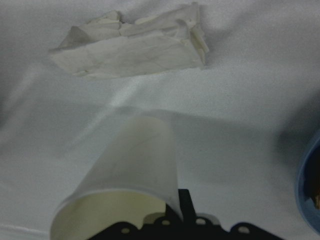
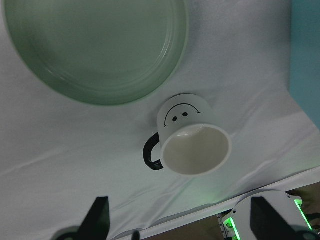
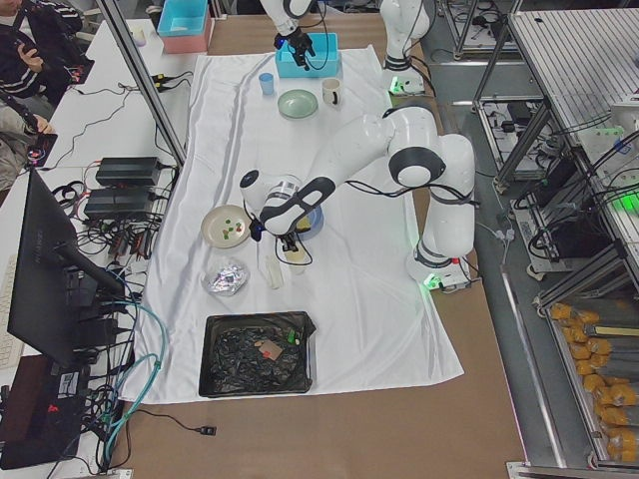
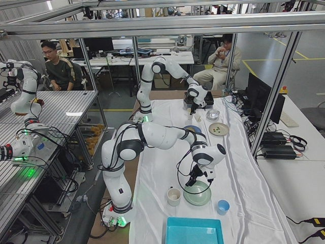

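In the left wrist view a translucent white cup (image 1: 125, 160) lies at my left gripper, its body covering part of the fingers (image 1: 184, 202); whether they grip it is unclear. A folded white tissue (image 1: 130, 50) lies beyond it, and a blue bowl (image 1: 302, 190) at the right edge. My right gripper is open, above the cloth beside a smiley mug (image 2: 195, 152) and a green plate (image 2: 95, 45).
A turquoise bin (image 2: 305, 50) stands by the mug, a blue cup (image 4: 223, 207) by the plate. A beige plate (image 3: 226, 227), crumpled foil (image 3: 226, 276) and a black lined tray (image 3: 256, 354) share the white cloth.
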